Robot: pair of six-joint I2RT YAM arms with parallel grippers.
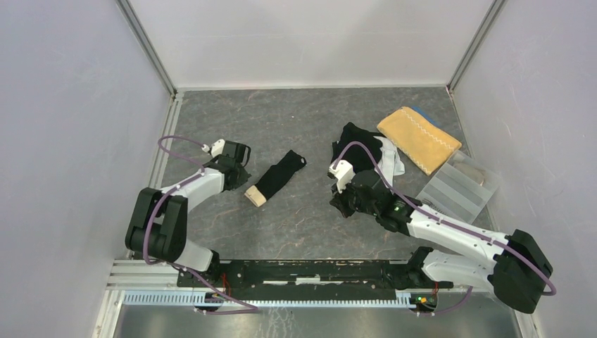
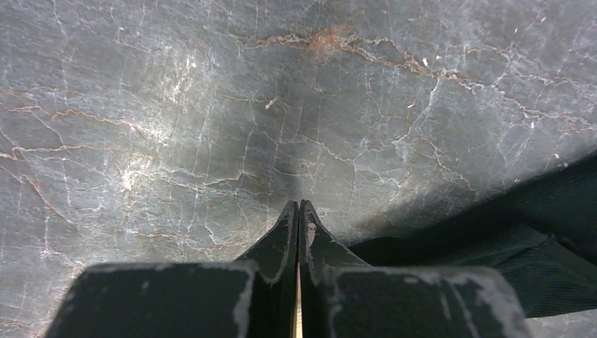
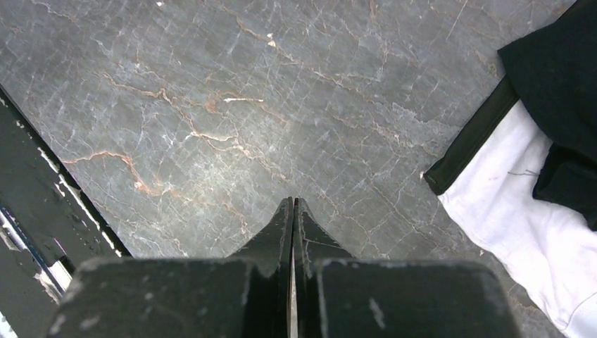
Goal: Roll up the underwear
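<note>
The dark underwear (image 1: 279, 173) lies flat as a narrow strip with a beige band (image 1: 256, 196) at its near-left end, in the middle-left of the grey table. My left gripper (image 1: 244, 179) is shut just left of it; in the left wrist view its fingertips (image 2: 287, 225) meet over bare table beside the dark cloth (image 2: 545, 204). My right gripper (image 1: 337, 206) is shut with nothing visible between its fingers, over bare table to the right of the underwear.
A pile of black and white clothes (image 1: 354, 144) lies at right, beside a yellow cloth (image 1: 417, 136) and a clear compartment bin (image 1: 456, 191). The back-middle table (image 1: 274, 113) is clear, bounded by white walls.
</note>
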